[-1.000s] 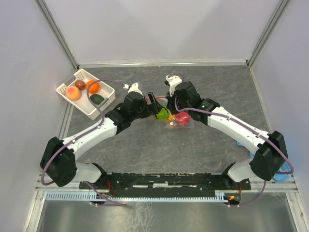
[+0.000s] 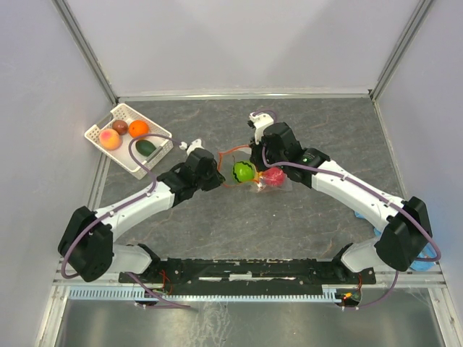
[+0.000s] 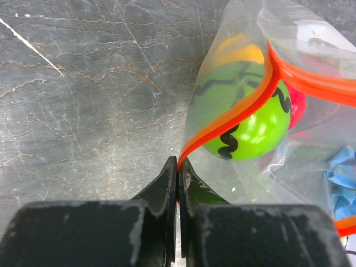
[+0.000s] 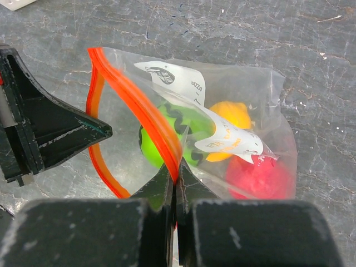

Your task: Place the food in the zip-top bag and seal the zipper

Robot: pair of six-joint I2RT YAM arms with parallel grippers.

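A clear zip bag (image 4: 267,83) with an orange zipper edge (image 4: 133,100) lies mid-table, its mouth spread wide toward the left. Inside it are a green striped ball-like food (image 3: 250,139), a yellow piece (image 4: 232,114) and a red one (image 4: 258,177). My left gripper is shut on the orange edge at one side of the mouth. At another part of that edge, my right gripper is shut with the thin rim between its fingertips. In the top view the arms partly cover the bag.
A white basket (image 2: 92,134) at the back left holds a peach (image 2: 110,139), an orange (image 2: 138,129), a brown round item (image 2: 120,126) and a dark green one (image 2: 145,147). Blue material (image 2: 423,262) lies at the right edge. The table's front middle is clear.
My left gripper was open over the bag's mouth; it has drawn back left and closed on the orange edge. The right arm holds still.
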